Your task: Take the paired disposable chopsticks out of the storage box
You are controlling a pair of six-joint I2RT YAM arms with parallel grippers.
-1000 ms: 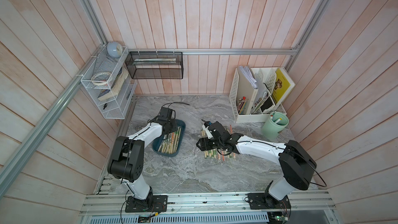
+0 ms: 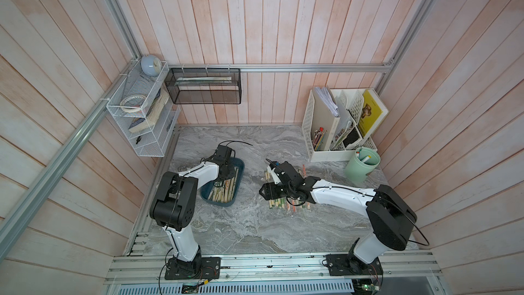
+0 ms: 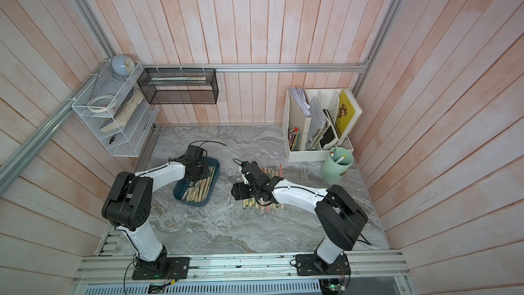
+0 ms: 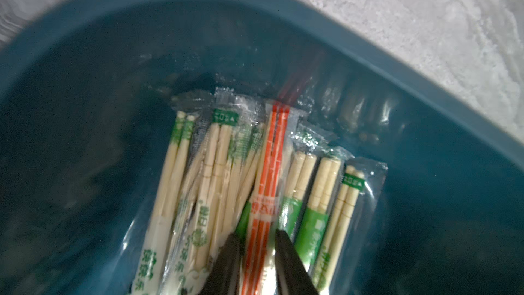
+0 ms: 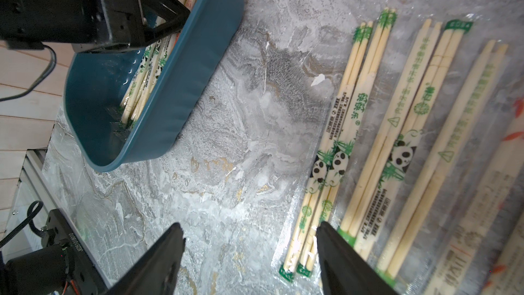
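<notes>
The blue storage box [image 2: 238, 190] stands left of centre and holds several wrapped pairs of chopsticks. My left gripper points down into it, its fingers part open on either side of an orange-striped pair [image 4: 267, 174]. Whether they touch that pair I cannot tell. Pairs with green bands [image 4: 316, 213] lie close on the right, and panda-printed pairs [image 4: 204, 196] on the left. My right gripper is open and empty, over the marble table beside a row of wrapped chopsticks [image 5: 349, 125] laid outside the box.
A white file rack [image 2: 327, 155] and a green cup [image 2: 357, 170] stand at the back right. On the left wall hangs a white wire shelf [image 2: 158, 147], and a black mesh basket [image 2: 204, 95] is on the back wall. The front of the table is bare.
My left arm has shifted slightly right and toward the front, bringing its gripper lower into the box. The right arm looks almost still.
</notes>
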